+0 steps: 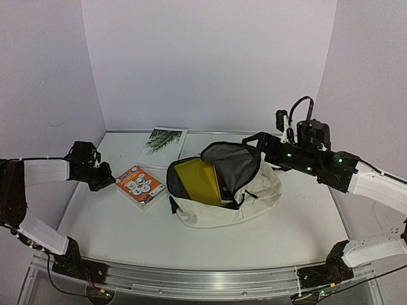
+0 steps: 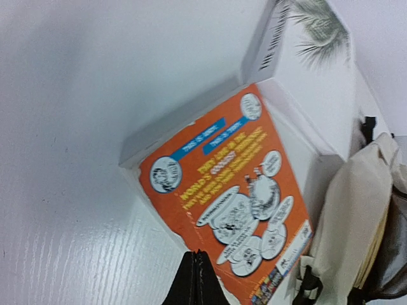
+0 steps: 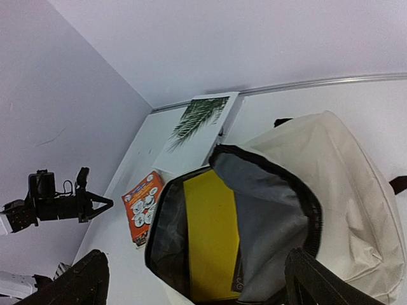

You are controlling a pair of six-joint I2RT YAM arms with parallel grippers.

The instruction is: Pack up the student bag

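Observation:
A white backpack [image 1: 229, 210] lies open at the centre, its dark flap folded up, with a yellow item [image 1: 194, 178] and a dark one inside. An orange-covered book [image 1: 138, 184] lies left of it, with a white palm-leaf book [image 1: 162, 146] behind. My left gripper [image 1: 108, 181] is at the orange book's left end, shut, with nothing visible between its fingers in the left wrist view [image 2: 197, 267]. My right gripper [image 1: 254, 143] hangs above the bag's flap, open and empty, its fingers wide apart in the right wrist view.
Walls enclose the table at the back and both sides. Bare table [image 1: 102, 229] lies at the front left and to the right of the bag. A metal rail runs along the front edge.

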